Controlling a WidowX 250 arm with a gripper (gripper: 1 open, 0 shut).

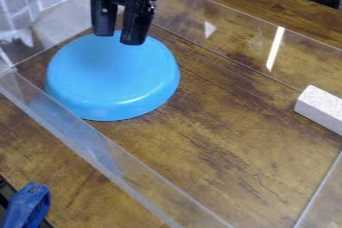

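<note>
My black gripper (119,24) hangs at the top left of the camera view, over the back part of a round blue disc (112,84) that lies on the wooden floor. Its two dark fingers stand apart, with no object visible between them. Whether it touches the disc cannot be told from this view.
Clear walls (127,170) run around the wooden floor (227,142). A white block (319,108) lies at the right. A blue object (27,207) sits at the bottom left, beyond the clear wall. The middle and lower right of the floor are bare.
</note>
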